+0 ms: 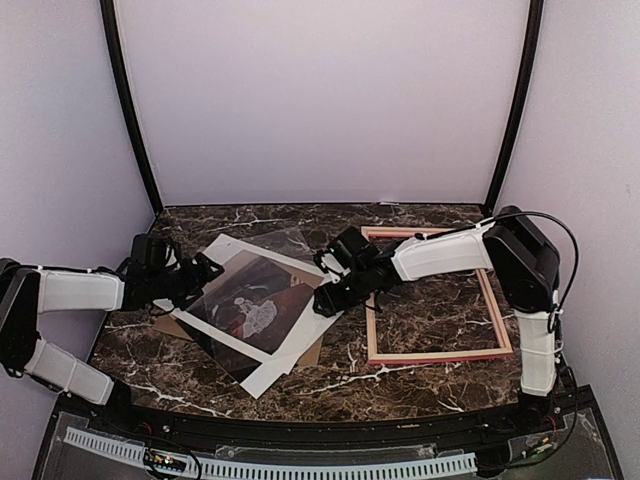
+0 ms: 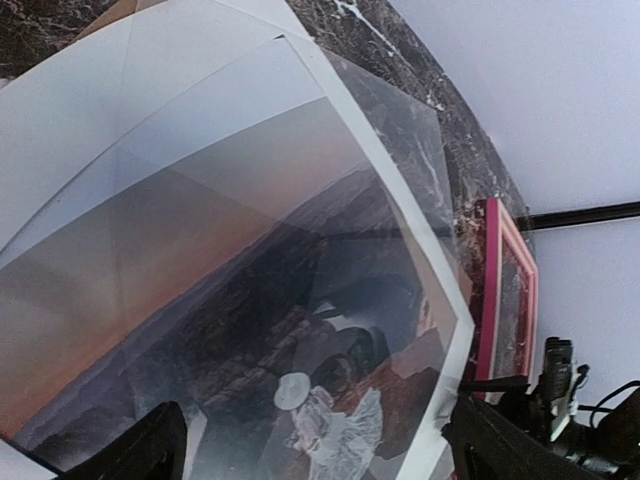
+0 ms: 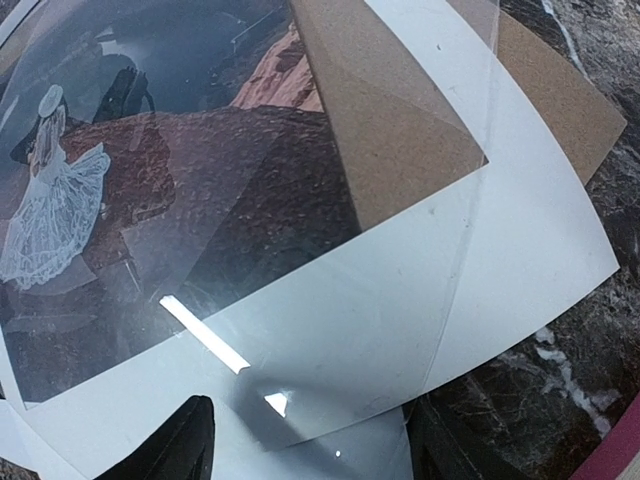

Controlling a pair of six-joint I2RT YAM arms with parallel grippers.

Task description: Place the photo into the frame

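The photo [image 1: 255, 305], dark with a figure in a white dress, lies within the white mat [image 1: 285, 358] on the table's left half. A clear sheet [image 1: 288, 243] overlaps them, its edge crossing the mat in the right wrist view. The empty pink-edged frame [image 1: 440, 356] lies to the right. At the stack's left side my left gripper [image 1: 202, 284] is open, its fingers [image 2: 150, 448] wide apart. My right gripper [image 1: 322, 281] stands over the mat's right side. Its fingers [image 3: 185, 440] are apart above the sheet edges; whether they touch is unclear.
Brown backing board [image 3: 570, 110] sticks out under the mat's edges. Bare dark marble tabletop [image 1: 425, 390] shows in front of the frame. A white wall [image 1: 330, 100] closes off the back, with side walls left and right.
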